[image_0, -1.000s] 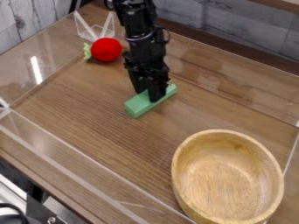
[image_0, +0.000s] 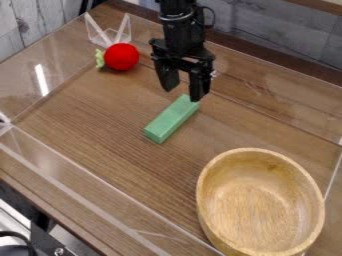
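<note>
My black gripper (image_0: 181, 78) hangs in the upper middle of the camera view, open and raised just above and behind a green rectangular block (image_0: 171, 119). The block lies flat and diagonal on the wooden table (image_0: 80, 160), with nothing held between the fingers. The fingertips are small and dark in this view.
A red round object (image_0: 120, 57) sits at the upper left, with a pale white shape behind it. A large tan bowl (image_0: 261, 208) fills the lower right. The left and right middle of the table are clear.
My gripper has moved up and to the right, away from the green block, which now shows fully.
</note>
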